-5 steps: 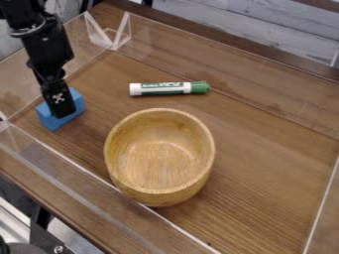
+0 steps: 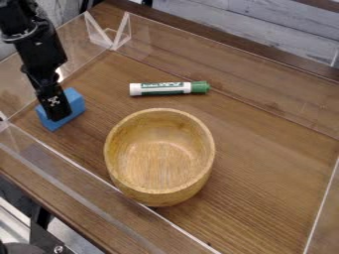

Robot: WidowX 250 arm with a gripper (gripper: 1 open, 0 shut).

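At the left of the camera view my black gripper (image 2: 54,102) reaches down over a blue block (image 2: 59,113) lying on the wooden table near its left edge. The fingertips are at or just above the block's top; whether they touch it is unclear. The gripper appears open. A tan oval bowl (image 2: 159,156) sits at the centre, lower than the block in the view. A white marker with a green cap (image 2: 169,88) lies on its side behind the bowl.
The table (image 2: 265,149) is bare on the right and at the back. Clear plastic strips or brackets stand at the upper left, beside the arm.
The gripper has shifted slightly to the left over the blue block. The bowl and marker have not moved.
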